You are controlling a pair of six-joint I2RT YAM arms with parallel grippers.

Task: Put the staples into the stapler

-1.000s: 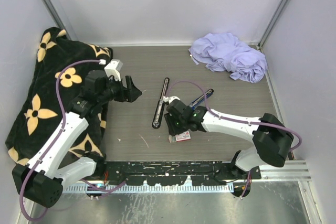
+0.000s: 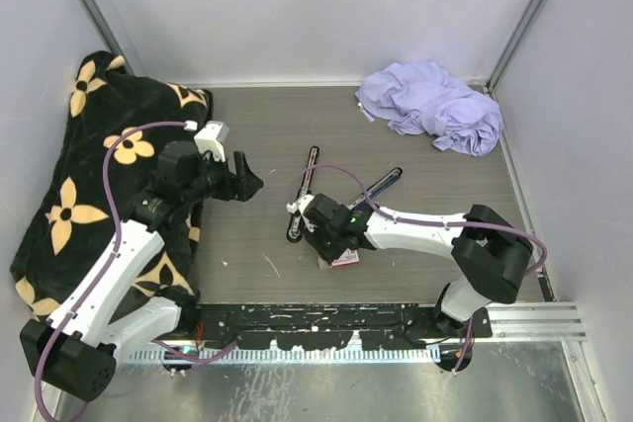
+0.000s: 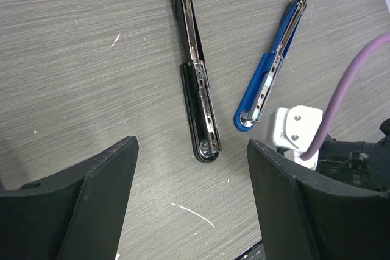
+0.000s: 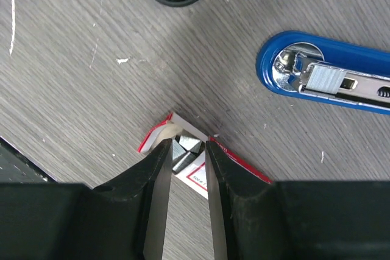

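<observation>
A black stapler [image 3: 192, 47] and a blue stapler [image 3: 265, 80] lie opened out on the wooden table. In the right wrist view, an open staple box [image 4: 242, 168] with red edges shows metal staple strips [image 4: 187, 144] at its end. My right gripper is directly over that end, its fingertips a narrow gap apart; whether they touch the staples I cannot tell. My left gripper hangs open and empty left of the staplers, over the table.
A black flowered blanket [image 2: 69, 205] lies along the left side. A crumpled lilac cloth [image 2: 435, 106] sits at the back right. The table's middle back is clear.
My right arm has shifted left over the staple box. The left gripper has moved slightly down in the top view.
</observation>
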